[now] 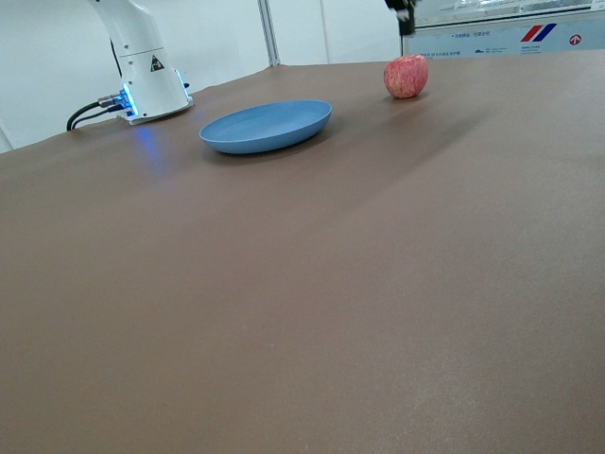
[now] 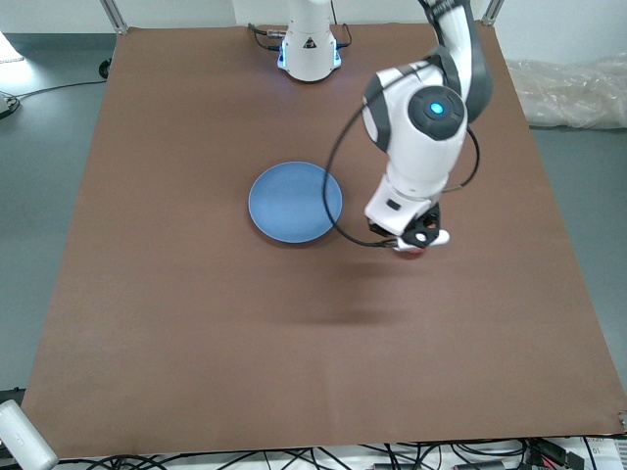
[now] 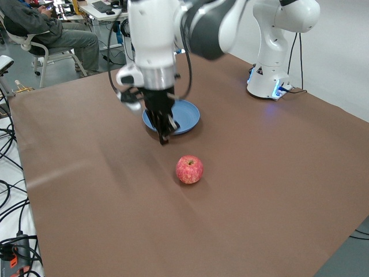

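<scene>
A red apple [image 1: 406, 77] rests on the brown table, clearest in the right view [image 3: 189, 169]; in the left view only a red edge shows beneath my gripper [image 2: 411, 235]. A round blue plate [image 2: 294, 202] lies left of it, also seen in the top view as a shallow blue dish [image 1: 266, 126]. My gripper [image 3: 164, 136] hangs above the table near the plate, with the apple apart from its tips. Whether its fingers are open or shut I cannot tell.
My own white arm [image 2: 309, 44] stands on the table [image 2: 196, 294], cables at its base. Much of the brown top is bare. Cables [image 3: 17, 202] run along one edge outside it, and a seated person [image 3: 69, 40] is beyond.
</scene>
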